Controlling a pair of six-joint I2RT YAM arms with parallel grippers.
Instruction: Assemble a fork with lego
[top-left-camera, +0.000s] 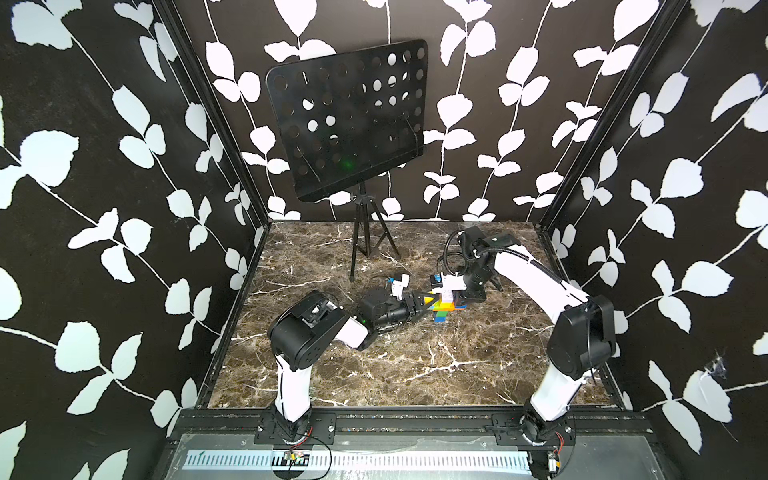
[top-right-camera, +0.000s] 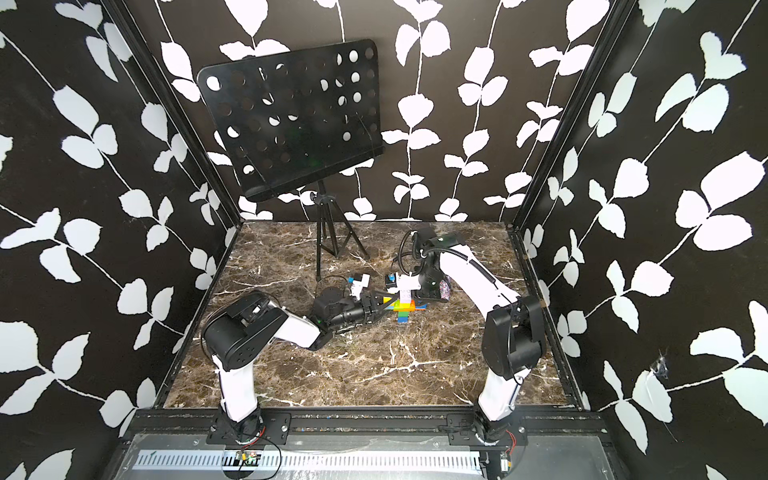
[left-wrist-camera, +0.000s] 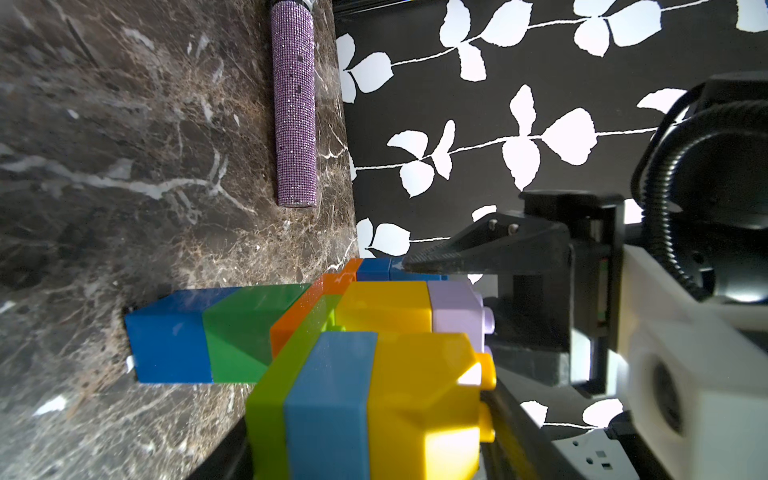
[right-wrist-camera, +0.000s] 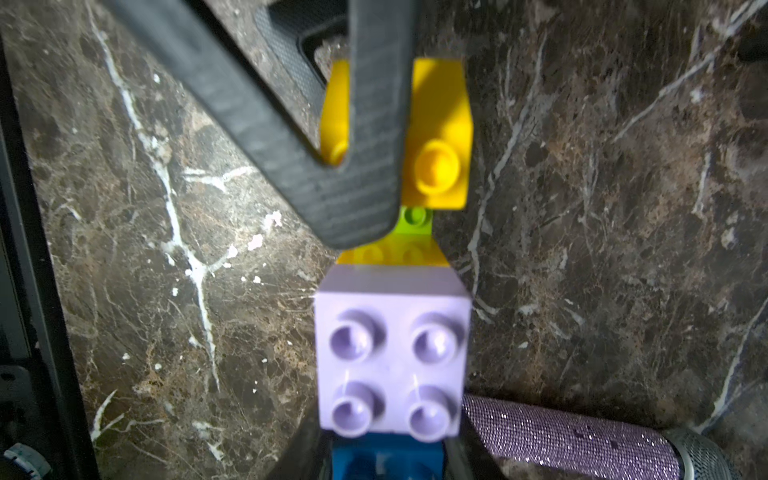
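The brick assembly (top-left-camera: 442, 306) is held above the marble floor between both arms. In the left wrist view, a blue brick (left-wrist-camera: 168, 336) and a green brick (left-wrist-camera: 248, 328) form its handle, leading to an orange crosspiece (left-wrist-camera: 300, 316). My left gripper is shut on the near yellow brick (left-wrist-camera: 428, 400) and light-blue layer. Beyond stand a middle yellow brick (left-wrist-camera: 384, 305) and, on top of it, a lilac brick (right-wrist-camera: 392, 364) with bare studs. My right gripper has its fingers apart around a blue brick (right-wrist-camera: 388, 456) past the lilac one; contact is unclear.
A glittery purple microphone (right-wrist-camera: 576, 440) lies close behind the assembly. White camera mounts (top-left-camera: 436, 280) sit on my wrists. A music stand (top-left-camera: 352, 120) rises at the back. The front floor is clear.
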